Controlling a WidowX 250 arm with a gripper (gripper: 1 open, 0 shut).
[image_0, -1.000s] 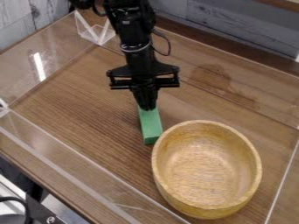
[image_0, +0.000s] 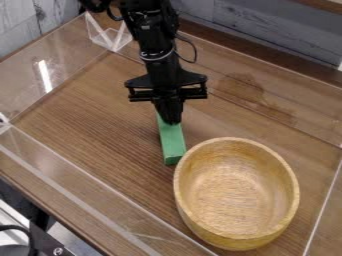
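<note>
A green block (image_0: 171, 145) lies flat on the wooden table just left of a pale yellow bowl (image_0: 235, 218). The black gripper (image_0: 168, 110) is lowered over the block's upper end, which its fingers partly hide. Whether anything is between the fingertips is too small to tell; the gripper looks shut.
The yellow bowl fills the front right. The wooden table (image_0: 74, 130) is clear to the left and behind on the right, with clear walls along its edges. A black cable is at the lower left corner.
</note>
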